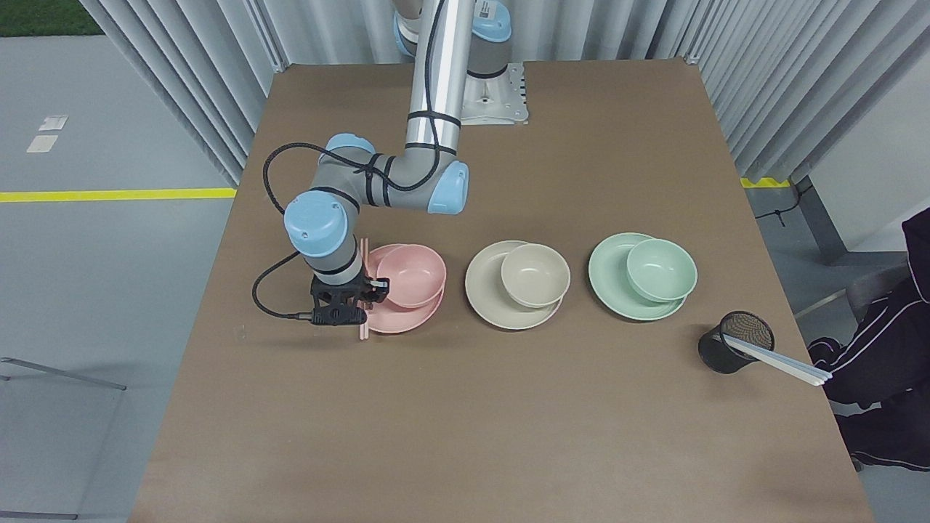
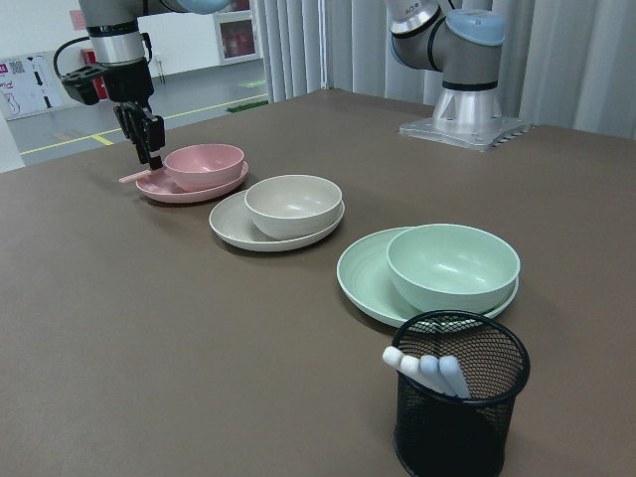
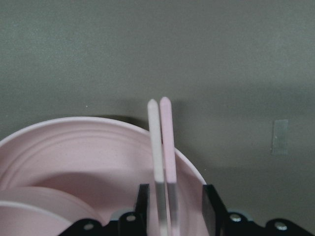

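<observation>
A pair of pink chopsticks (image 3: 167, 142) (image 1: 363, 333) lies across the left part of the pink plate (image 1: 403, 319), beside the pink bowl (image 1: 411, 272) that sits on it. My gripper (image 2: 152, 159) is down at the plate's left part, over the chopsticks, its fingers apart on either side of both sticks in the wrist view, open. Whether the fingertips touch the plate I cannot tell.
Right of the pink set stand a cream bowl (image 1: 535, 272) on a cream plate and a green bowl (image 1: 662, 266) on a green plate. A black mesh cup (image 2: 452, 437) with white chopsticks stands at the right. The near table (image 1: 479, 436) is clear.
</observation>
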